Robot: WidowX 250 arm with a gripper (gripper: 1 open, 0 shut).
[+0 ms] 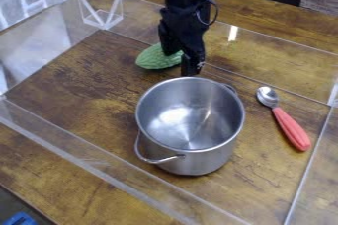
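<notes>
My black gripper (180,55) is lowered at the top centre, open, its fingers over and around the green textured oblong object (156,60), part of which it hides. Just in front stands a large steel pot (189,152) with side handles. Whether the fingers touch the green object is hard to tell.
A spoon with a red handle (292,130) lies right of the pot. The wooden table (66,111) is bare on the left. Clear low walls (106,19) run round the work area.
</notes>
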